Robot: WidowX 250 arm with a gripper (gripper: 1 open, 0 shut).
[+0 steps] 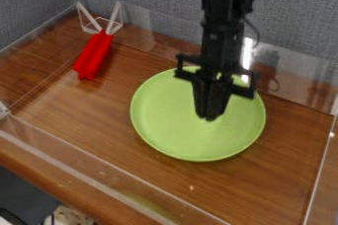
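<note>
My black gripper (211, 93) hangs over the middle of a lime-green plate (199, 133) on the wooden table, its fingers pointing down. The fingertips are dark and blurred, and I cannot see whether anything is between them or whether they touch the plate.
A red object (94, 53) lies at the back left beside a white wire item (99, 20). Clear strips run along the edges of the wooden table (59, 111). A grey padded wall (291, 22) stands behind, and the table's front edge is at lower left.
</note>
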